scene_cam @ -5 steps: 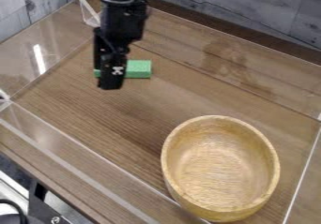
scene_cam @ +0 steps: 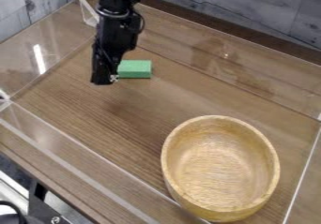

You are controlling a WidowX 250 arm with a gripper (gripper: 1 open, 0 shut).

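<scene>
The black gripper [scene_cam: 103, 78] hangs low over the wooden table at the upper left, beside the left end of a green block [scene_cam: 134, 68]. It looks shut, with nothing visible between its fingers, though its tips are small and dark. Whether it touches the block I cannot tell.
A large pale yellow bowl [scene_cam: 220, 171] occupies the lower right of the table. The middle and left of the tabletop are clear. Clear plastic walls border the back and right, and cables lie at the lower left edge.
The arm has moved back and to the left, its gripper going from in front of the block to its left end. The green block appears unmoved.
</scene>
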